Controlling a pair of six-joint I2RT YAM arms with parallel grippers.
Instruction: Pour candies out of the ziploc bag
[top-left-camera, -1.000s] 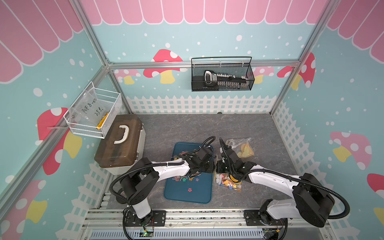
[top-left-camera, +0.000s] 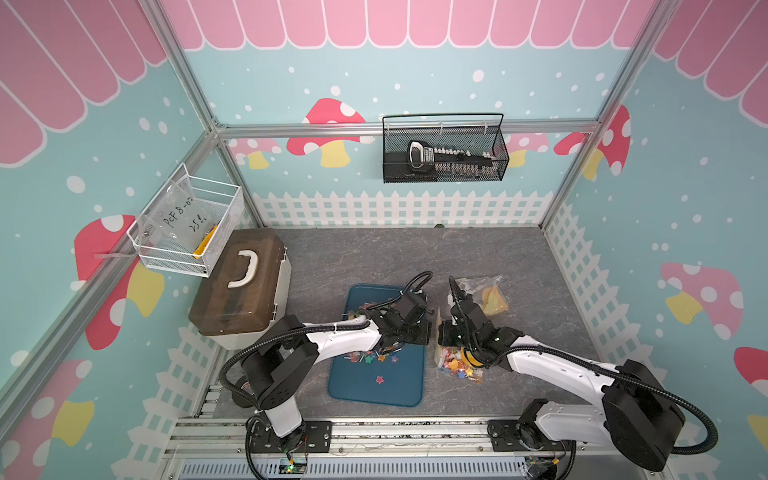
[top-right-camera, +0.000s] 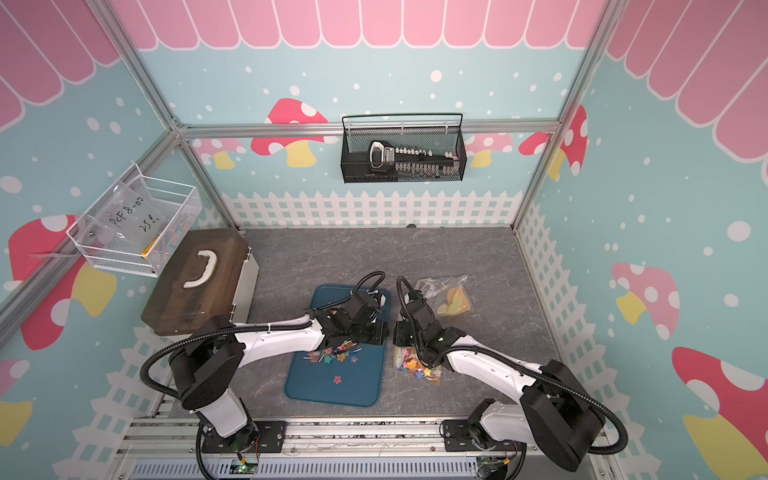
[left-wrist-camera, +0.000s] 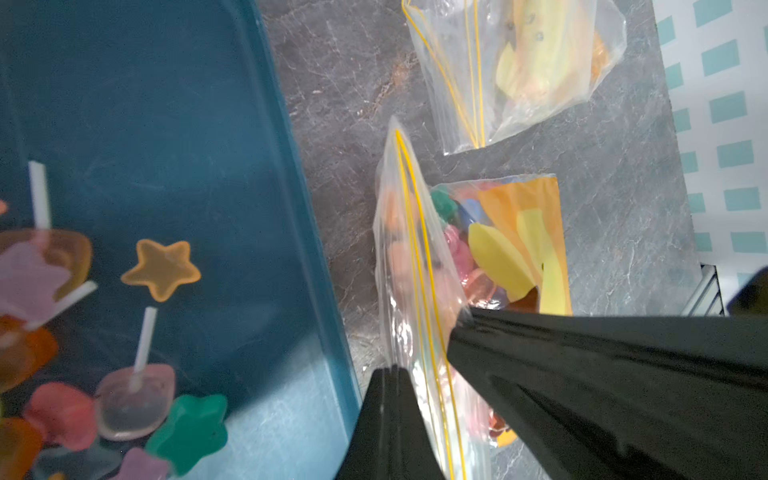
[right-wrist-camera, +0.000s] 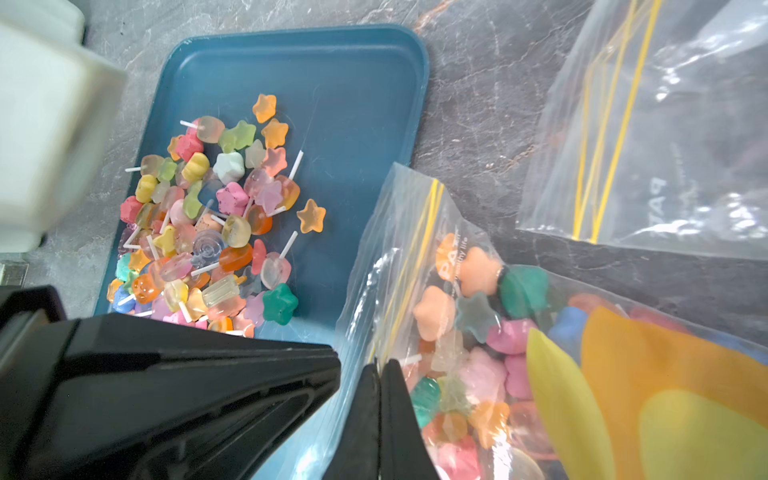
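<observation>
In the right wrist view the clear ziploc bag (right-wrist-camera: 480, 320), full of coloured candies with a flower print, stands with its yellow-lined mouth toward the blue tray (right-wrist-camera: 368, 88). My right gripper is shut at the bag's mouth, on the thin film near the zip lines. In the left wrist view the mouth edge rises as a narrow fold, the two zip lines close together. My left gripper is at the mouth's tray side, fingertips very close together; whether film lies between them is unclear. Loose candies (right-wrist-camera: 232, 200) lie in the tray.
A second ziploc bag (left-wrist-camera: 520, 64) with a yellow print lies behind the first one. A brown-lidded box (top-left-camera: 240, 280) stands at the left beneath a white wire basket (top-left-camera: 188, 224). The back of the table is clear.
My right gripper has shifted slightly to the right, away from the left one, and the bag's mouth edge has shifted right with it. The left arm looks almost unmoved.
</observation>
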